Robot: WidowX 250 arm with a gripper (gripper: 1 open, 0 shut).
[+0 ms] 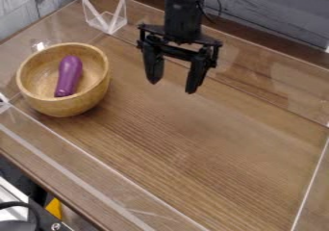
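Observation:
A purple eggplant [69,75] lies in a round yellow bowl [96,95] at the left of the wooden table. My black gripper [175,71] hangs over the upper middle of the table, to the right of the bowl, with its two fingers spread open and nothing seen between them.
A clear plastic stand [106,13] stands at the back left, behind the bowl. The middle, right and front of the table [206,158] are bare. Raised edges bound the table at the back right and left.

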